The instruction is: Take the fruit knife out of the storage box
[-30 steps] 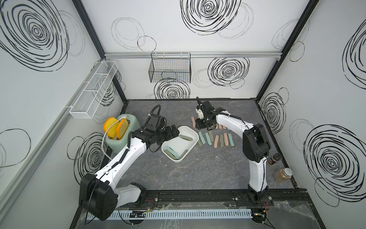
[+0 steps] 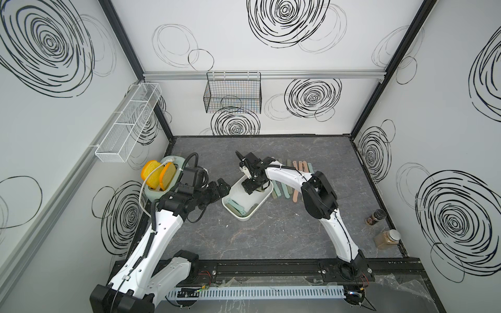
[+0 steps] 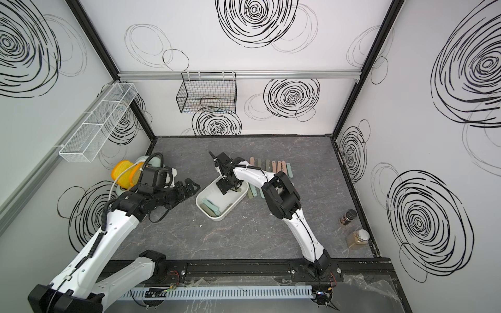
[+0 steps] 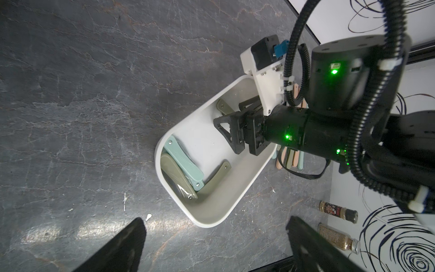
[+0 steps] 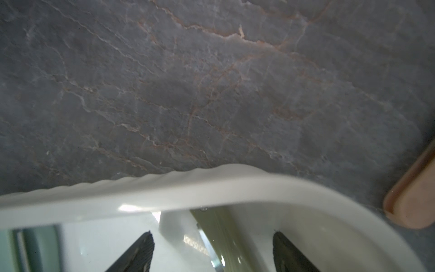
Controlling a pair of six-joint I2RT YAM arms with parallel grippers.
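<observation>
The white storage box [image 4: 217, 224] stands mid-table and holds several folded fruit knives. A mint-green knife [image 4: 184, 159] and an olive knife [image 4: 176, 176] lie side by side at its near-left end, with another olive knife [image 4: 216, 180] beside them. My right gripper is open inside the box's far end, its fingers on either side of an olive knife [image 5: 222, 235]; whether they touch it cannot be seen. Left of the box, my left gripper [image 2: 225, 186] is open and empty, apart from every knife.
Several knives, pink, green and grey, lie in rows right of the box. A green container [image 2: 181, 162] with yellow things sits left. Two jars [image 2: 386, 239] stand at the right edge. Front table is clear.
My right arm has swung left from over the knife rows and lowered into the box's far end. The left arm has drawn back leftward from the box.
</observation>
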